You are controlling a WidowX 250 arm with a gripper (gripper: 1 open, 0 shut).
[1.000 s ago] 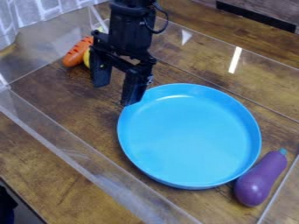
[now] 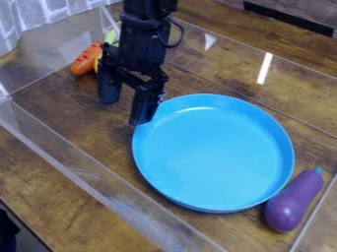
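Observation:
My black gripper (image 2: 126,98) hangs at the upper left of the camera view, its two fingers spread open, one at the left above the wooden surface, the other near the rim of a blue plate (image 2: 212,150). An orange carrot (image 2: 86,59) lies behind the gripper at the back left, with a yellow and green object partly hidden beside it. A purple eggplant (image 2: 293,203) lies to the right of the plate's lower edge.
A clear tray wall (image 2: 53,148) runs along the left side. Bare wooden surface (image 2: 250,49) shows at the back right and left of the plate.
The gripper has shifted very slightly; the plate, carrot and eggplant stay where they were.

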